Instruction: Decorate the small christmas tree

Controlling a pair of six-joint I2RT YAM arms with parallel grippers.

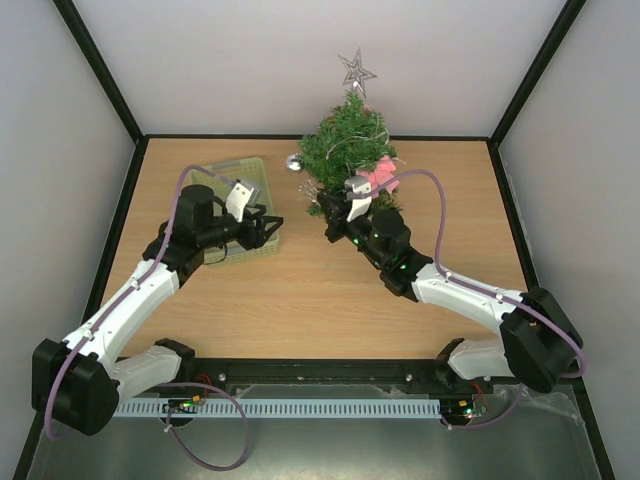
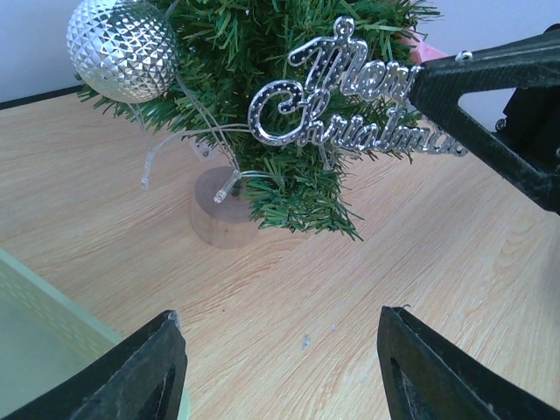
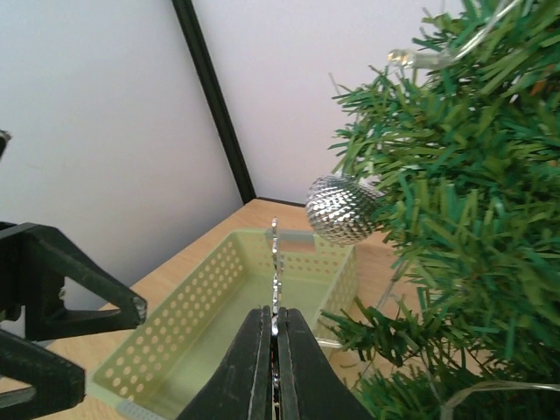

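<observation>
The small tree (image 1: 340, 150) has a star (image 1: 357, 74) on top, a pink bow (image 1: 376, 178) and a silver ball (image 2: 121, 51) on its left side. My right gripper is shut on a silver "Merry Christmas" ornament, seen edge-on in the right wrist view, at the tree's lower front left. My left gripper stands open above the basket's right side, facing the tree, with nothing between its fingers.
A pale green basket (image 3: 140, 367) sits at the back left, under the left arm. The front of the wooden table (image 1: 300, 310) is clear. Walls enclose the back and sides.
</observation>
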